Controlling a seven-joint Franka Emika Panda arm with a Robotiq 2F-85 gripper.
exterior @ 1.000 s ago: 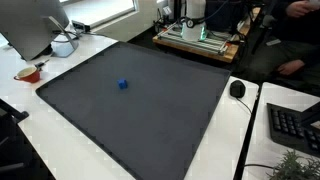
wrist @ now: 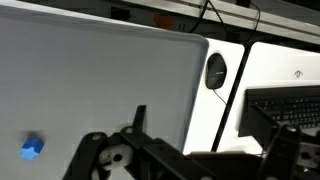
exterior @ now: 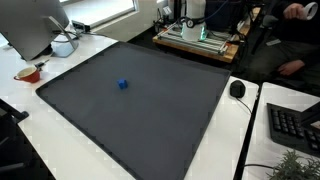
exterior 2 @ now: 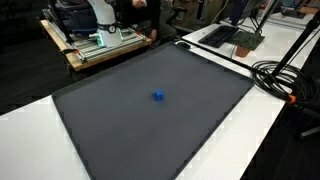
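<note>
A small blue block [exterior: 122,84] sits on the dark grey board [exterior: 150,115], toward its far left part in exterior view 1. Exterior view 2 shows the same blue block [exterior 2: 158,95] near the middle of the board, with bare surface all round it. In the wrist view the blue block [wrist: 32,147] is at the lower left, well apart from my gripper. The two dark fingers [wrist: 139,120] stand wide apart at the bottom of that view, with no object seen between them. Neither exterior view shows the gripper.
A black mouse [wrist: 216,71] and a keyboard [wrist: 283,108] lie on the white table to the board's right. A red cup [exterior: 28,74] stands beyond its left edge. Coiled black cables [exterior 2: 283,78] lie beside it in exterior view 2. Apart from the block, the board is clear.
</note>
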